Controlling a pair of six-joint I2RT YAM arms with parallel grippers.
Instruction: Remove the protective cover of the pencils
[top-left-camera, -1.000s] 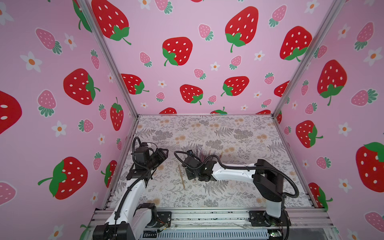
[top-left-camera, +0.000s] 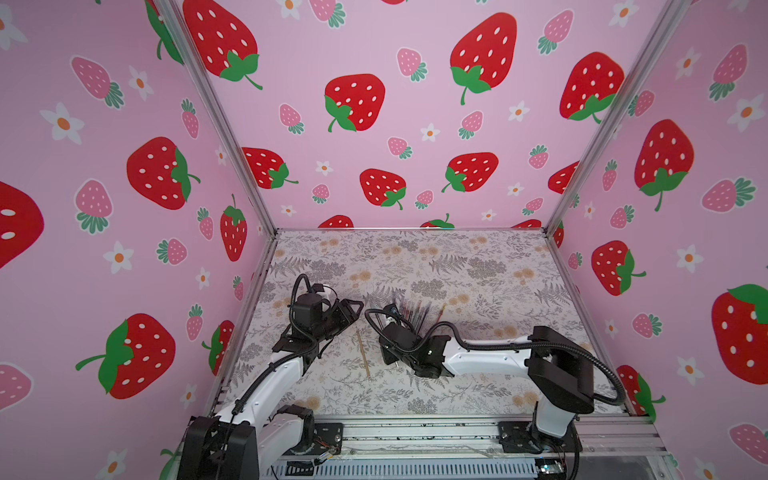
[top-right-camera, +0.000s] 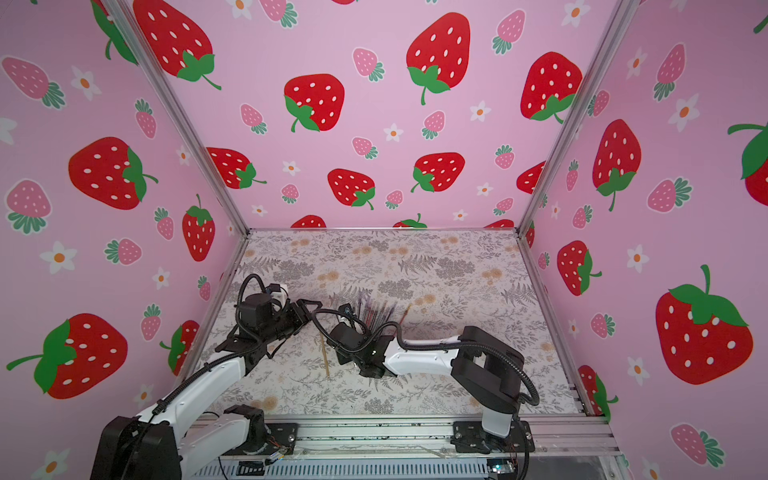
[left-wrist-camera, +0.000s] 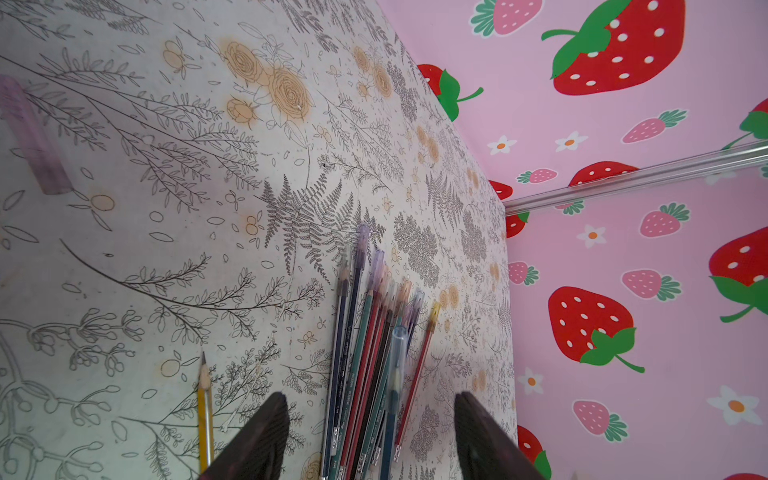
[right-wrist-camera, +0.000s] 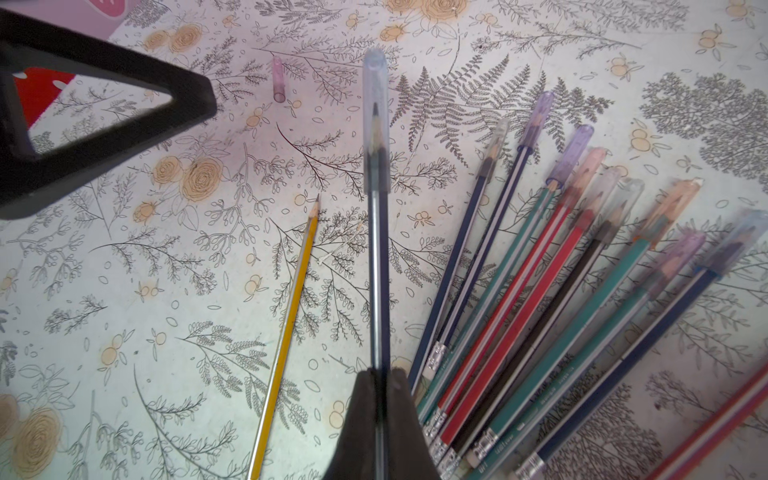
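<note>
In the right wrist view my right gripper is shut on a dark blue pencil, raised above the table. A clear bluish cover still sits over its sharpened tip. That cover also shows in the left wrist view, in line with the gap between my left gripper's open fingers but apart from them. Left of the raised pencil lies a bare yellow pencil. A loose pink cover rests farther back. Several pencils with covers, such as a red one, lie fanned out on the right.
Patterned cloth covers the table, its back clear. The left gripper's dark finger reaches into the right wrist view's upper left. A red striped pencil lies apart at the right.
My left gripper has moved right, toward the right gripper. The right arm shifted right early in the last second and has since stayed nearly still. The yellow pencil has not moved.
</note>
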